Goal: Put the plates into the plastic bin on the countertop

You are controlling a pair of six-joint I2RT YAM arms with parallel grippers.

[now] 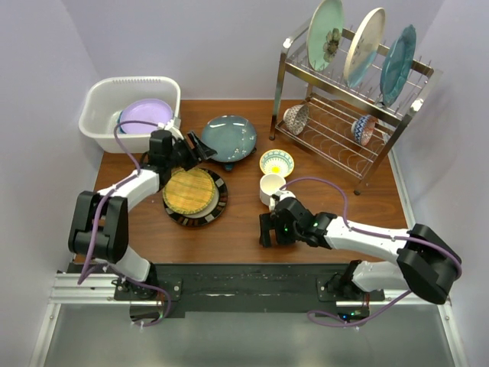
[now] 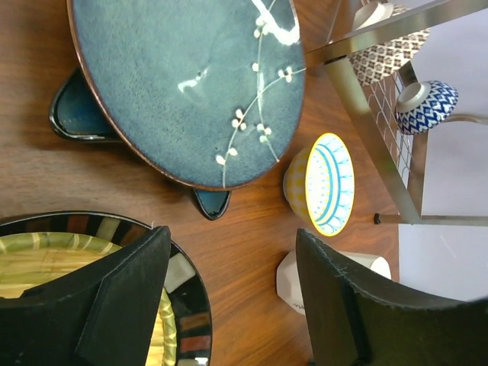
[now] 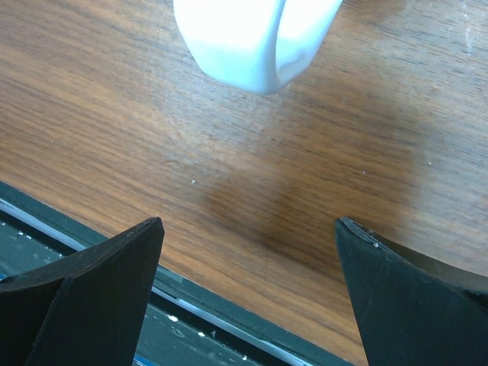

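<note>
A white plastic bin [image 1: 95, 103] at back left holds a purple plate [image 1: 149, 113]. A blue-grey plate [image 1: 228, 138] rests on a dark-footed piece beside it. In front lies a yellow woven round plate [image 1: 189, 189] on a black patterned plate [image 1: 211, 214]. My left gripper [image 1: 197, 147] is open, empty, above and between these stacks; the left wrist view shows both below its fingers. My right gripper [image 1: 270, 228] stands open and empty low over the front of the counter, near a white cup [image 1: 271, 189].
A metal rack [image 1: 344, 92] at back right holds upright plates and bowls on two levels. A small yellow bowl [image 2: 297, 180] sits near the cup. Bare counter [image 1: 367, 214] shows at the right and front centre.
</note>
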